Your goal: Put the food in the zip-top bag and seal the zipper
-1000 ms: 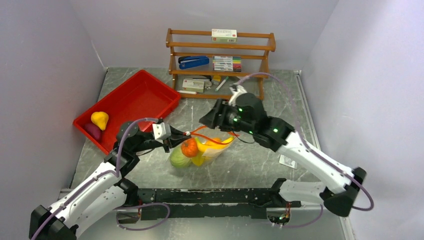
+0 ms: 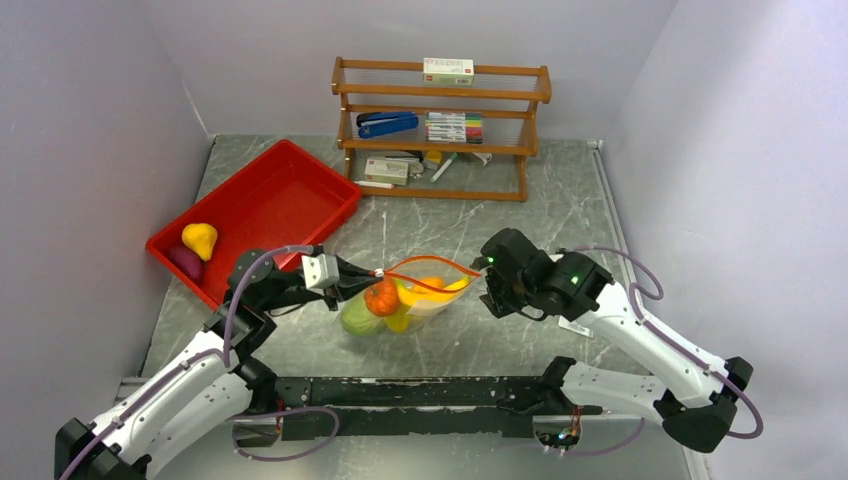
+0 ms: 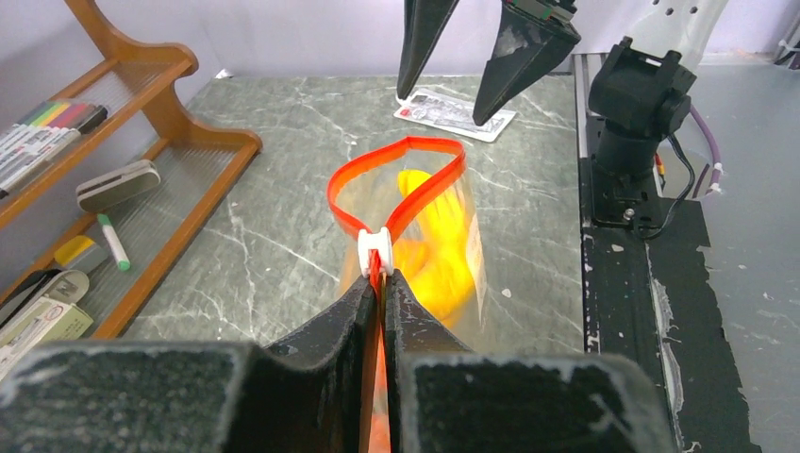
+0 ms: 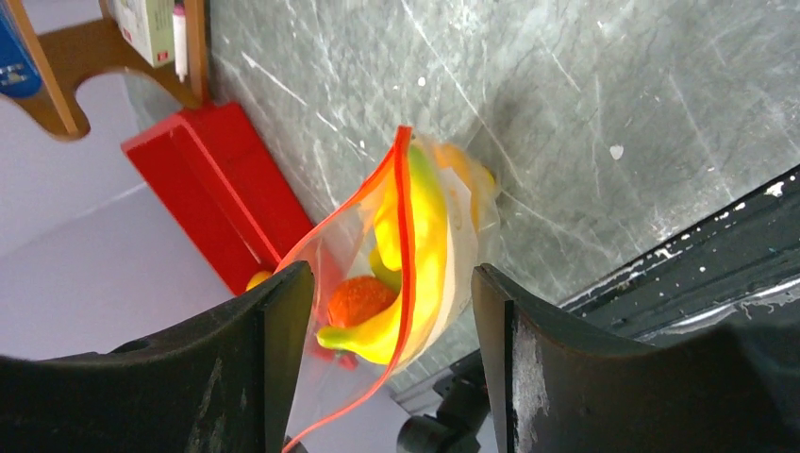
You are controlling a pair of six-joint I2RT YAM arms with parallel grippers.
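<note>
A clear zip top bag with an orange zipper rim (image 2: 428, 258) hangs with its mouth gaping. Yellow bananas (image 4: 431, 231) and an orange pumpkin-like piece (image 4: 360, 300) show inside it; in the top view a green round item (image 2: 358, 316) lies at its left end. My left gripper is shut on the zipper end, with the white slider (image 3: 375, 250) just beyond its tips. My right gripper stands open over the bag's far end, the orange rim visible in the gap beyond its fingers; whether it touches is unclear.
A red bin (image 2: 285, 160) at left holds a yellow pear-like item (image 2: 200, 240) and a purple item (image 2: 186, 262). At the back stands a wooden rack (image 2: 440, 148) with stationery. A white card (image 3: 455, 113) lies right of the bag. The counter behind the bag is clear.
My right gripper has swung from above the bag's mouth rightward and down to its far end. My left gripper and the bag have hardly moved.
</note>
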